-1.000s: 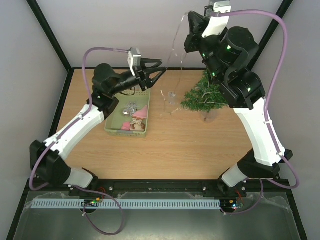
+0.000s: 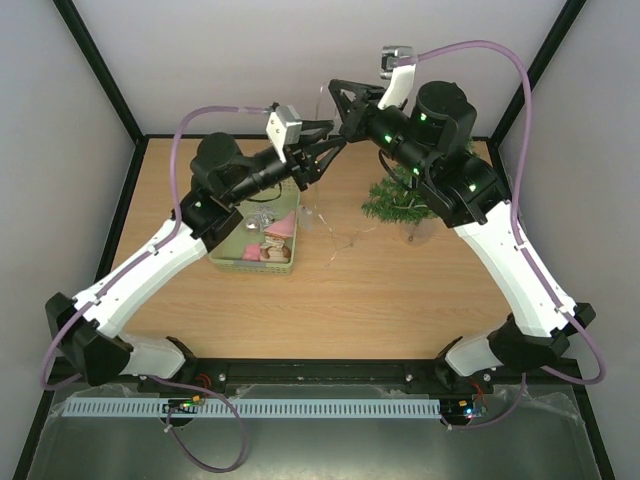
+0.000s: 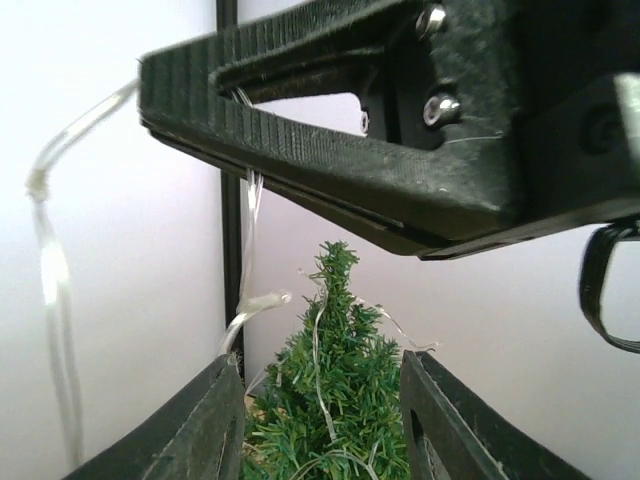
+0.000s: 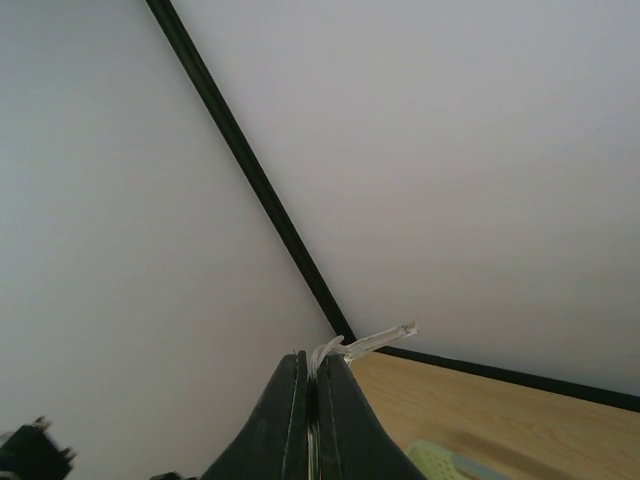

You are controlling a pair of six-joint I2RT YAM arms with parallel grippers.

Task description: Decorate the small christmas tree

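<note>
My right gripper [image 2: 340, 105] is raised high at top centre, shut on a clear string of lights [image 4: 375, 340]; in the right wrist view the strand comes out between its fingertips. My left gripper is open beside it, its fingers below the right gripper's dark body [image 3: 330, 160]. Strands hang down in the left wrist view, near or behind its left finger. The small green tree [image 3: 330, 370] stands behind, between the left fingers in that view, with thin clear wire draped on it; in the top view it is at the right [image 2: 390, 205].
A green basket [image 2: 232, 262] with pink, silver and wooden ornaments sits left of centre on the wooden table [image 2: 350, 310], partly under the left arm. The front of the table is clear. Walls and dark frame rails surround the workspace.
The right arm has moved left and a little down with the strand, toward the left gripper. The left arm has shifted slightly, so the two grippers are now close together at top centre.
</note>
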